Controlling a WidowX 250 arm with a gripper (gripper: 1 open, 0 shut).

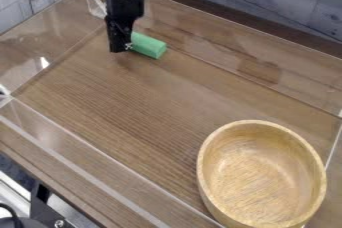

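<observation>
A green rectangular object [147, 46] lies on the wooden table near the back left. My dark gripper [120, 42] reaches down from the top of the view to the left end of that object, touching or very close to it; whether its fingers are open or shut on it is too small to tell.
A large pale wooden bowl [261, 177] sits at the front right. The middle of the table [147, 112] is clear. Walls bound the table at the back and upper left.
</observation>
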